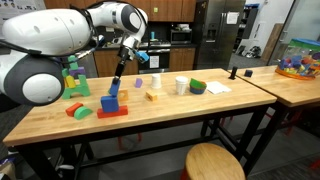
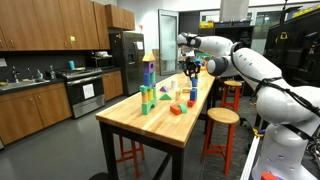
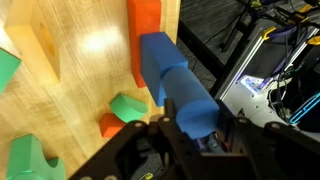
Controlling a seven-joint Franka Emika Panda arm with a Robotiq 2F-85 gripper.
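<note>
A blue cylinder is clasped in my gripper, its round end facing the wrist camera. Just beyond it, a blue block stands against a red block. Exterior view 1 has the blue block on the long red block near the table's front edge, with the gripper reaching down from above. Whether the cylinder touches the blue block cannot be made out.
To the left stand a green block structure and a loose red piece. White cups, a green bowl and a yellow block are farther right. The table's right part is mostly clear. A stool stands in front.
</note>
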